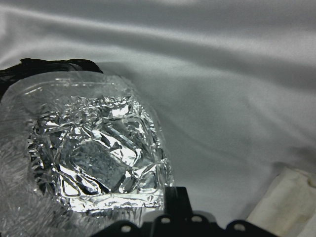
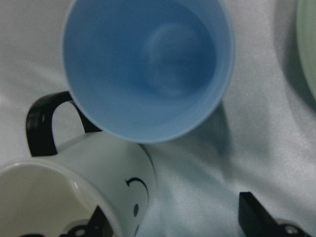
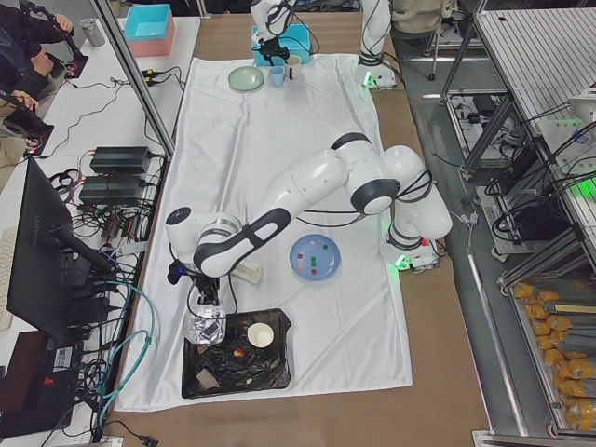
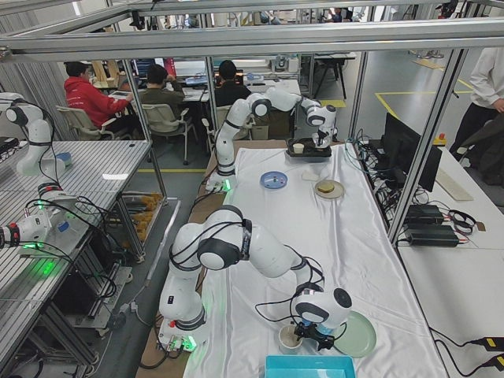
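A crinkled foil container in clear plastic [image 3: 205, 326] hangs from my left gripper [image 3: 207, 294], shut on it, over the upper left corner of a black tray [image 3: 279, 372]. In the left wrist view the silvery container [image 1: 98, 158] fills the lower left, a pale folded item [image 1: 279, 202] at right. My right gripper, open, is low over the white mug [image 2: 118, 163] with a black handle, one finger at its rim; a blue cup [image 2: 148, 64] stands beside it.
A blue plate [image 3: 315, 250] lies right of the left arm. A green plate [image 4: 356, 339] and a turquoise bin [image 4: 307, 366] are near the right gripper. The middle of the white cloth is largely clear.
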